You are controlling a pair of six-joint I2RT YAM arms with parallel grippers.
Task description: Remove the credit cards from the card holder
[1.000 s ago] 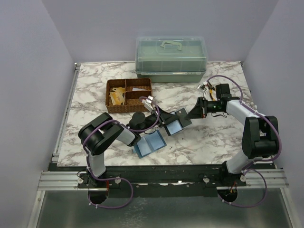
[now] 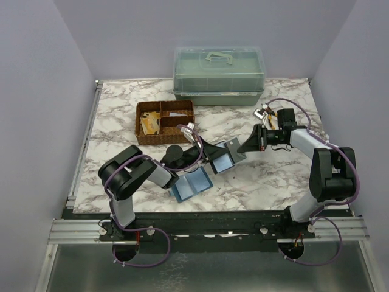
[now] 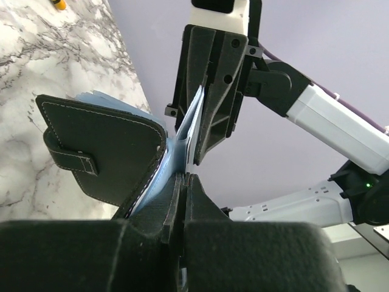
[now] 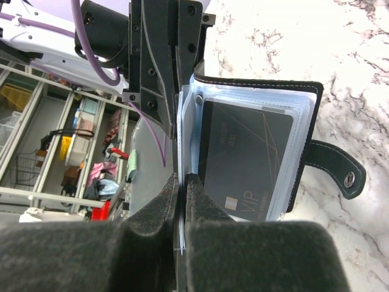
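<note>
The open dark-green card holder (image 2: 222, 159) hangs between my grippers above the table's front middle. Its stitched cover with strap (image 3: 100, 143) fills the left of the left wrist view. In the right wrist view a dark VIP card (image 4: 242, 158) sits in a clear sleeve. My left gripper is shut at the sleeves' edge; whether anything thin is between its fingers is unclear. My right gripper is shut, with the thin edge of the clear sleeves running into its fingertips.
Blue cards (image 2: 191, 184) lie at the front left. A divided brown basket (image 2: 141, 136) stands behind them, and a green-lidded clear box (image 2: 219, 73) at the back. The front right of the table is clear.
</note>
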